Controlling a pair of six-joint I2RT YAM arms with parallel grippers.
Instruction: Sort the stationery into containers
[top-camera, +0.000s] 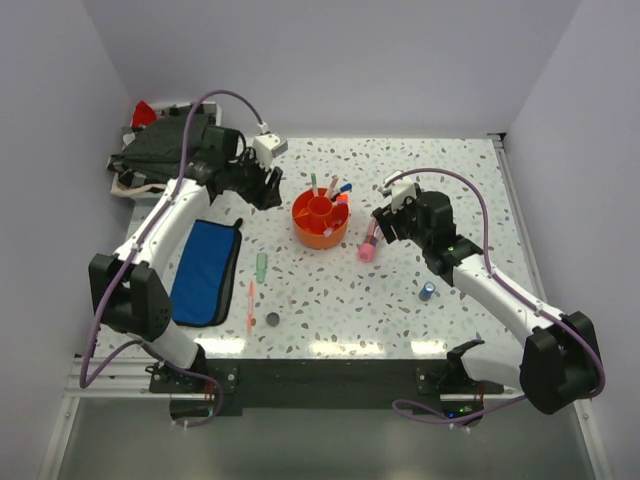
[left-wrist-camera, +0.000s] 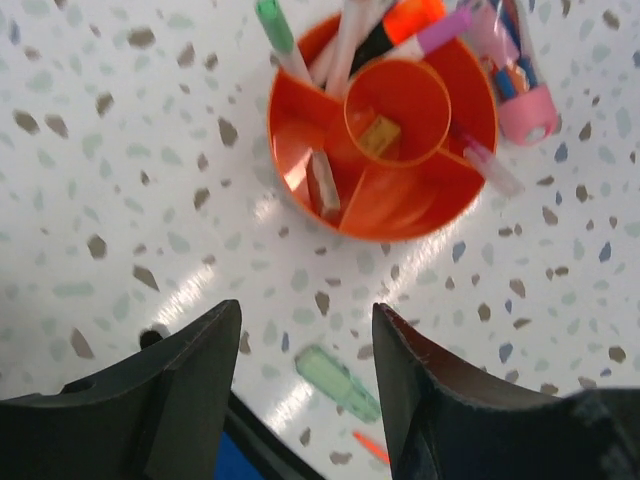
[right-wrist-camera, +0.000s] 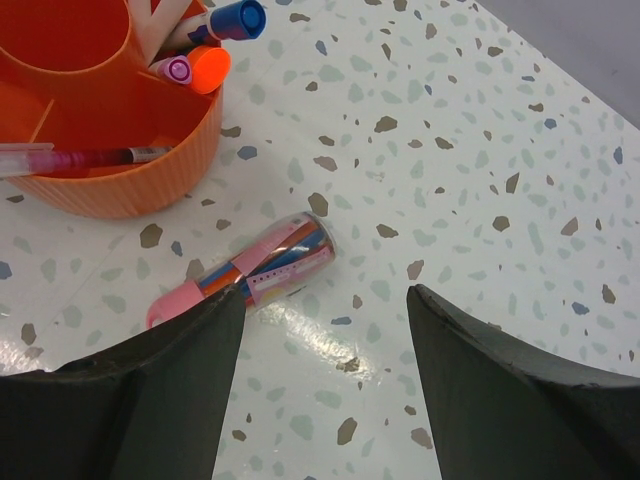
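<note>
An orange compartment organiser (top-camera: 308, 232) holds pens and markers around its rim and inside. My left gripper (top-camera: 267, 192) hangs left of it, open with nothing between its fingers; in the left wrist view a green glue stick (left-wrist-camera: 338, 383) and an orange pen (left-wrist-camera: 371, 444) lie beyond the fingertips. My right gripper (top-camera: 388, 222) is open and empty, above a clear pink-capped pen case (right-wrist-camera: 275, 262) lying right of the organiser. A small blue cylinder (top-camera: 427, 291) lies near the right arm, and a dark round disc (top-camera: 272, 319) near the front.
A blue pouch with black trim (top-camera: 203, 275) lies at the left. A white bin (top-camera: 128, 183) with dark cloth stands at the back left. The back right and front middle of the table are mostly clear.
</note>
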